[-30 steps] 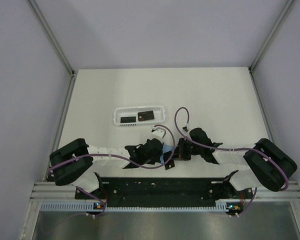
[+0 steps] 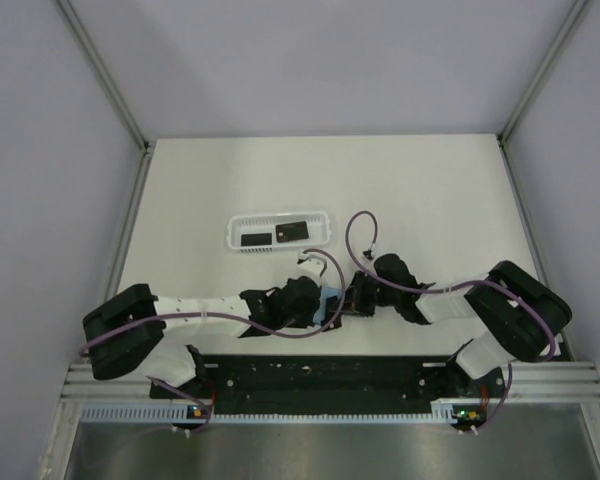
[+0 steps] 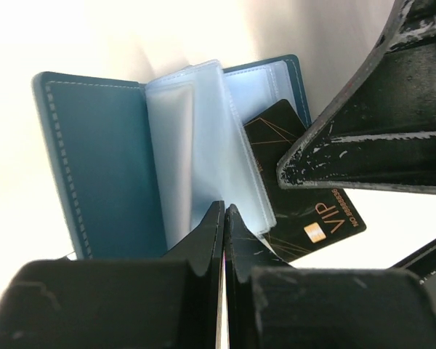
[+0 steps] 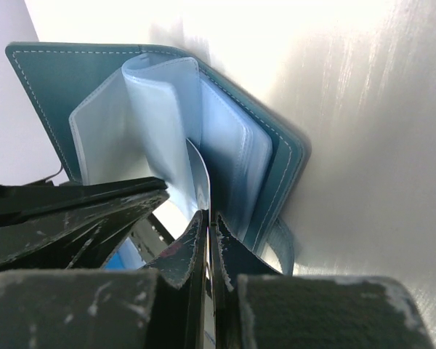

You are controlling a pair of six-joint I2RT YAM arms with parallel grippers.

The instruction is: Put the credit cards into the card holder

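The card holder [image 3: 94, 160], teal with pale blue sleeves [image 4: 160, 109], lies opened between my grippers at the front middle of the table. My left gripper is shut at the lower edge of the sleeves, nothing clear between its fingers. A black VIP card [image 3: 320, 218] lies partly under the sleeves, with the other gripper's dark finger over it. My right gripper is shut at the holder, its tips at a thin curved edge among the sleeves; whether it pinches that edge is unclear.
A white tray [image 2: 250, 222] with two dark cards [image 2: 292, 231] stands behind the grippers. The table is clear at the back and sides.
Both arms have shifted slightly left in the top view, and the grippers remain close together over the holder.
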